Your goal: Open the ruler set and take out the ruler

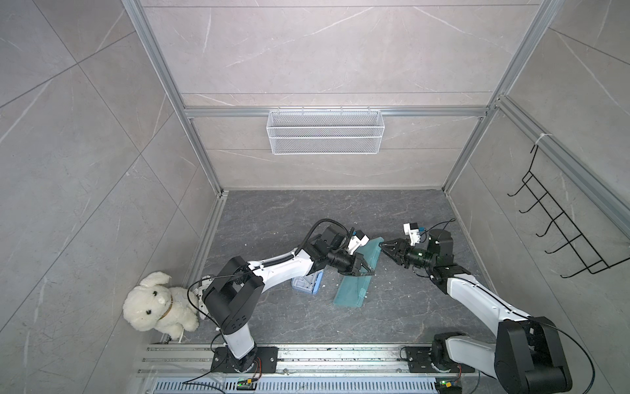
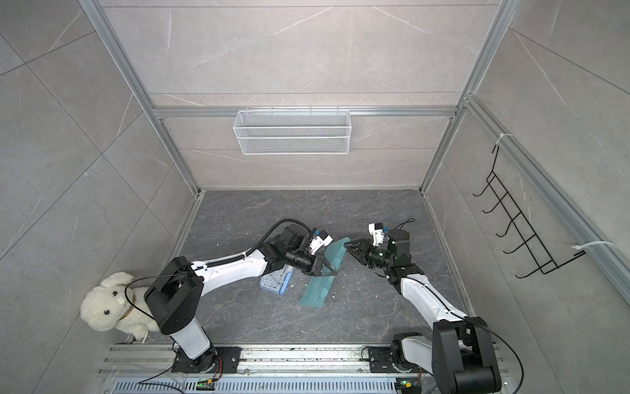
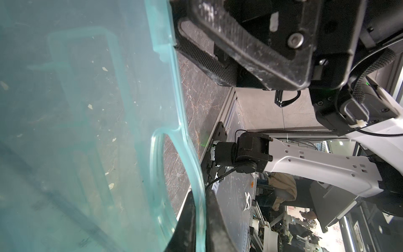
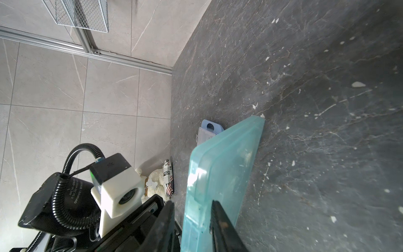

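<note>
A translucent teal case (image 1: 354, 282), tilted up off the floor, spans the gap between my arms. My left gripper is shut on its rim beside the handle cutout. Through its cloudy wall a paler teal shape (image 3: 86, 33) shows, but I cannot tell what it is. My right gripper is part open at the case's far-end edge; that edge (image 4: 195, 210) appears between its fingers, and contact cannot be made out. From above, the right gripper (image 1: 383, 245) comes from the right and the left gripper (image 1: 371, 270) from the left.
A pale box with a blue edge (image 1: 306, 282) lies on the floor under the left arm. A white plush dog (image 1: 159, 305) sits at the far left. The wire basket (image 1: 325, 132) hangs on the back wall. Floor space is free behind and in front of the case.
</note>
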